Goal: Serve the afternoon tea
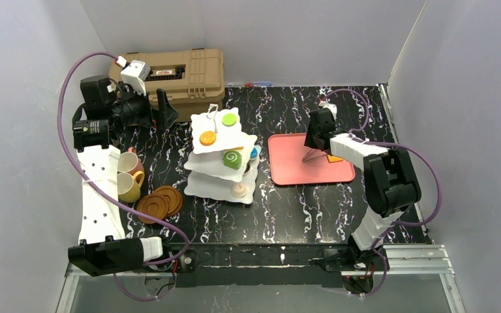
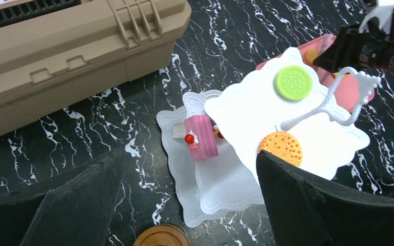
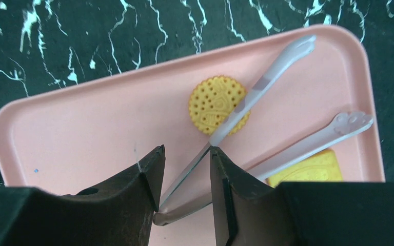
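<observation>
A pink tray (image 1: pixel 290 163) holds tongs (image 3: pixel 267 77), a round yellow biscuit (image 3: pixel 208 102) and a square yellow biscuit (image 3: pixel 308 166). My right gripper hangs low over the tongs, fingers part open around one arm's line; whether they touch it is unclear. A white three-tier stand (image 1: pixel 212 186) carries a green biscuit (image 2: pixel 293 82), an orange biscuit (image 2: pixel 279 147), a pink cake (image 2: pixel 200 136) and other sweets. My left gripper (image 1: pixel 164 111) is open, empty, above the back left.
Mugs (image 1: pixel 128 188) and wooden coasters (image 1: pixel 151 207) stand at the left. A tan case (image 1: pixel 189 72) fills the back left. Bare marble lies in front of the tray and behind it.
</observation>
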